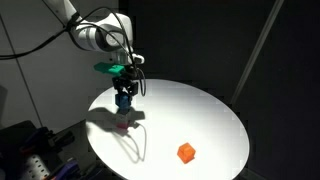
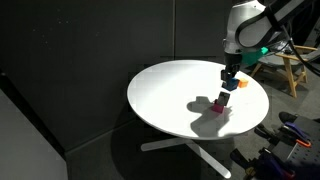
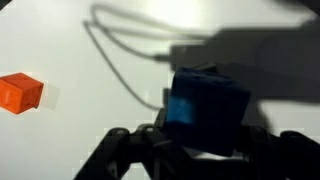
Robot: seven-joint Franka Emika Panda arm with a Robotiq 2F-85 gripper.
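A blue block (image 1: 123, 100) hangs from my gripper (image 1: 124, 92), which is shut on it. In the wrist view the blue block (image 3: 206, 108) fills the space ahead of the dark fingers, hiding whatever lies directly beneath it. Just below it in exterior view 1 stands a pale block (image 1: 122, 114) with a red block (image 1: 122, 125) at its base. From the other side, the same pair shows as a grey-dark block (image 2: 223, 98) over the red block (image 2: 217, 107). Whether the blue block touches the one below, I cannot tell.
An orange block (image 1: 186, 153) lies alone on the white round table (image 1: 215, 130), well away from the stack. Much of the tabletop around it is clear. A chair (image 2: 292, 72) stands behind the table in exterior view 2.
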